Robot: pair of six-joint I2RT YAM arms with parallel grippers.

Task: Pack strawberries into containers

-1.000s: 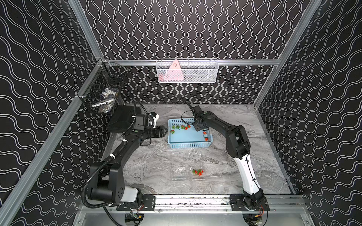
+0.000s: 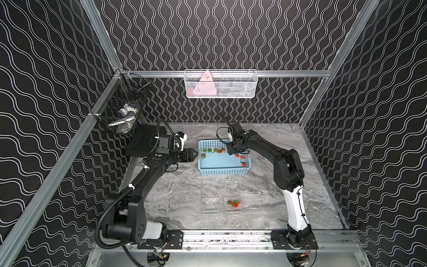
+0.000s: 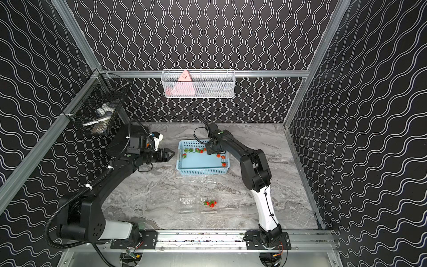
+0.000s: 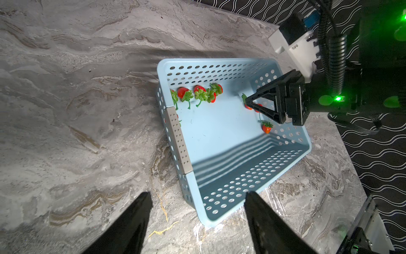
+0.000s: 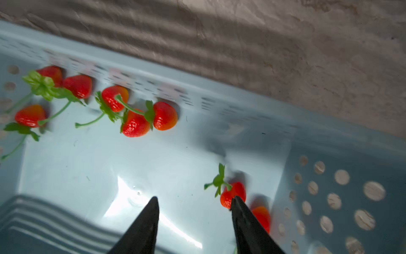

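Note:
The blue basket (image 2: 222, 170) holds several strawberries along its back and right, such as one (image 5: 231, 195) below my right gripper. That gripper is inside the basket, open, with nothing visible between its fingertips. My left gripper hangs left of the basket, its fingers apart and empty. At the front of the table are clear containers: one (image 2: 210, 203) looks empty, another holds several strawberries (image 3: 210, 203).
A black wire basket (image 2: 122, 111) hangs on the left wall, and a white mesh basket (image 2: 235, 84) on the back rail. A black object (image 2: 140, 133) lies at the back left. The table's right side is clear.
My right arm and wrist have shifted slightly to the right over the basket, showing more of the strawberries at its right. The left arm looks still.

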